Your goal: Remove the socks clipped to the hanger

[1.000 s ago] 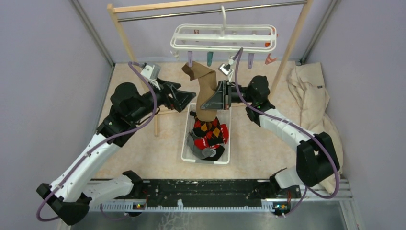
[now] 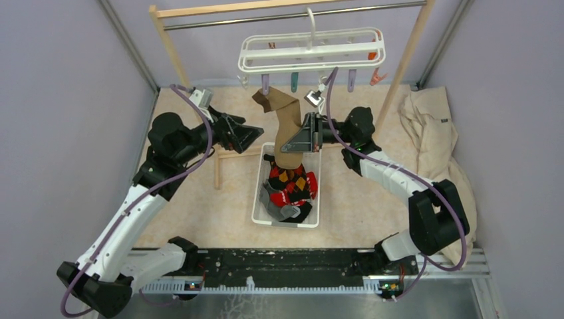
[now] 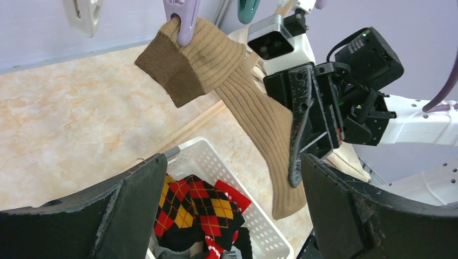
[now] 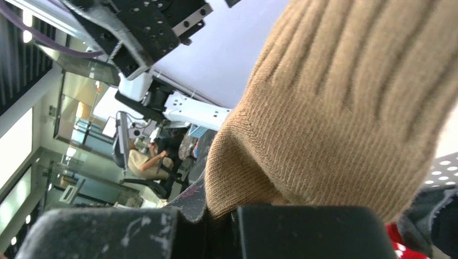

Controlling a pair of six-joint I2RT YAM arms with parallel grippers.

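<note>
A brown sock (image 2: 289, 123) hangs by its folded cuff from a purple clip (image 3: 186, 24) of the white hanger (image 2: 312, 51). My right gripper (image 2: 284, 149) is shut at the sock's edge, low on its right side. In the right wrist view the ribbed sock (image 4: 324, 129) runs down to the closed fingers (image 4: 302, 232), with a fold of cloth caught between them. My left gripper is wide open and empty, to the left of the sock and below the clip.
Below the sock stands a white basket (image 2: 257, 209) holding several red, black and grey socks (image 2: 292, 186). A teal clip (image 2: 294, 82) and another purple clip (image 2: 352, 80) hang empty. Beige cloth (image 2: 429, 126) lies at the right.
My left gripper has drawn back a little to the left, away from the sock. The hanger has swayed slightly; the right gripper stays almost where it was at the sock.
</note>
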